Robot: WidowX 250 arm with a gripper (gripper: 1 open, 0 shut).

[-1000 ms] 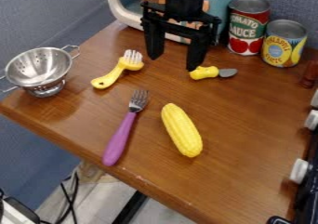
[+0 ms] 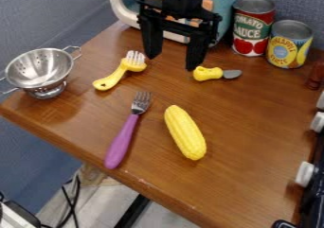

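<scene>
My black gripper (image 2: 175,43) hangs at the top centre above the wooden table, its two fingers spread open with nothing seen between them. Below it to the left lies a yellow-handled fork (image 2: 112,78); to the right, a small yellow-handled tool (image 2: 207,74). In front lie a purple-handled fork (image 2: 124,137) and a yellow corn cob (image 2: 185,131).
A steel colander (image 2: 41,71) sits at the left edge. Behind stand a tomato can (image 2: 252,28), a yellow-labelled can (image 2: 287,47) and a teal-white object (image 2: 124,5). A black appliance (image 2: 310,194) is at the right. The table's front right is clear.
My gripper has shifted slightly within the top centre, moving a little higher than a second ago and slightly left. The objects on the table have not moved.
</scene>
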